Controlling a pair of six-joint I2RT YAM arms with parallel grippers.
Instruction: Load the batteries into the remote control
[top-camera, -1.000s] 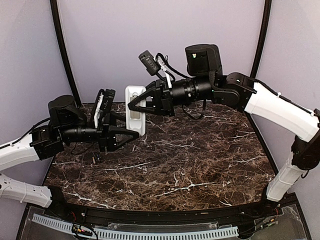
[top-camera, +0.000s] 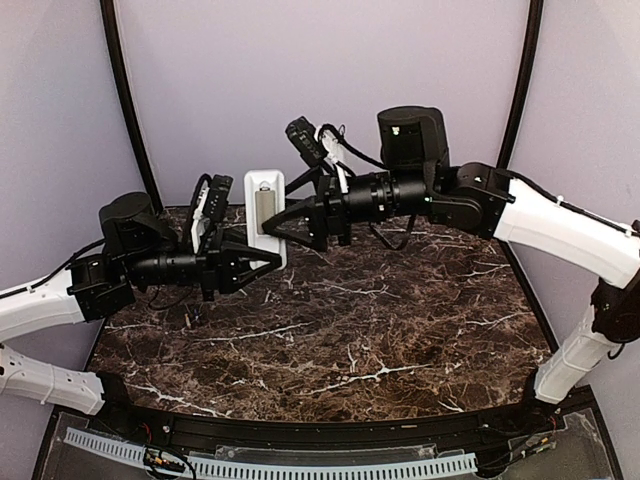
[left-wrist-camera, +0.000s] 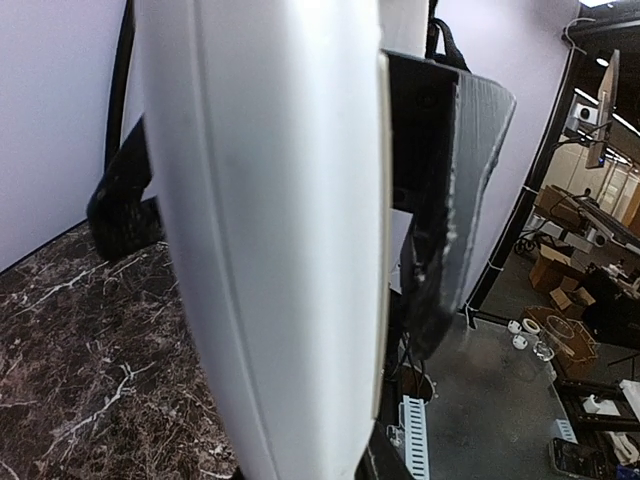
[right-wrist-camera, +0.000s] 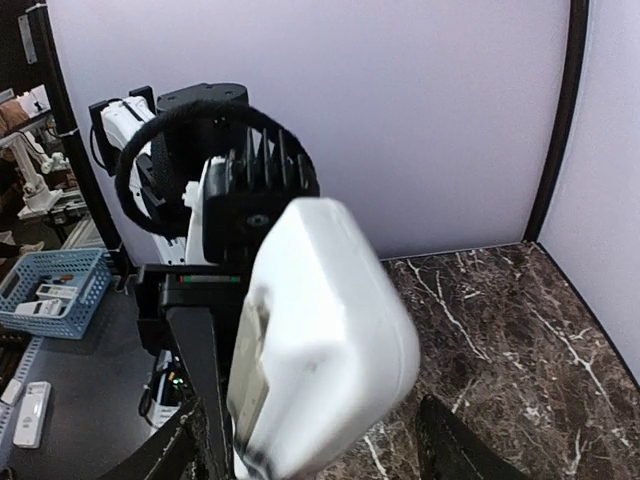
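The white remote control (top-camera: 265, 182) hangs upright above the table, a greyish-beige inset (top-camera: 265, 208) on its face. My left gripper (top-camera: 262, 254) is shut on its lower part. In the left wrist view the remote's smooth white side (left-wrist-camera: 290, 230) hides most of the scene. From the right, my right gripper (top-camera: 290, 203) has its fingers parted at the remote's upper half. The right wrist view shows the remote (right-wrist-camera: 335, 340) between spread fingertips, with gaps at both sides. No loose battery can be made out; whether the inset holds any, I cannot tell.
Below, the dark marbled tabletop (top-camera: 400, 320) is bare. A blue basket (right-wrist-camera: 60, 300) with small items stands off to the side in the right wrist view, beyond the table. Pale walls (top-camera: 320, 80) enclose the back and sides.
The right gripper has opened from its narrower grip on the remote and tilted slightly. The left gripper moved right to close on the remote, which has since shifted a little left.
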